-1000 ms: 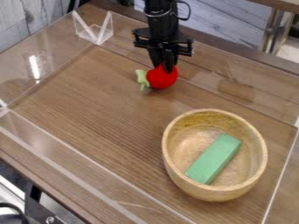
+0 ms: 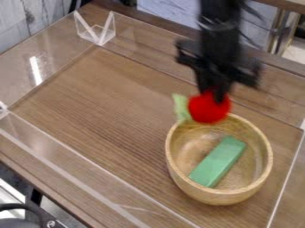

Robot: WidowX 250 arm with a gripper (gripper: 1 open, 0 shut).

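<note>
My gripper (image 2: 210, 96) hangs over the far rim of a round wooden bowl (image 2: 180, 166), shut on a red object (image 2: 209, 109) with a pale green tip (image 2: 180, 107), perhaps a strawberry or radish; the motion blur hides its exact form. A green block (image 2: 218, 162) lies inside the bowl at the lower right.
The wooden table (image 2: 95, 125) is clear to the left of the bowl. A clear plastic object (image 2: 95, 27) stands at the far back left. The table's raised edge runs along the back right.
The gripper, holding the red object, rose from the table's back middle and has moved toward the front right, to over the bowl.
</note>
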